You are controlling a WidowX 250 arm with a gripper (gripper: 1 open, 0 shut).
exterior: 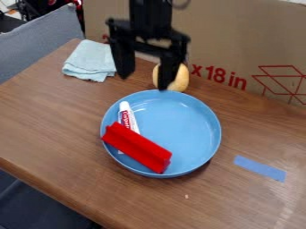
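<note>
My black gripper (146, 63) hangs above the back of the table, blurred, its two fingers apart with nothing visible between them. A blue plate (180, 121) holds a red box-like object (138, 148) lying slanted at its front left and a white tube with red lettering (127, 116) behind it. A yellowish round object (178, 82) stands behind the plate, partly hidden by the gripper.
A folded light blue cloth (89, 58) lies at the back left. A cardboard box (251, 49) backs the table (60, 125). Blue tape (259, 169) is on the bare right side. The table's front left edge drops to a dark area.
</note>
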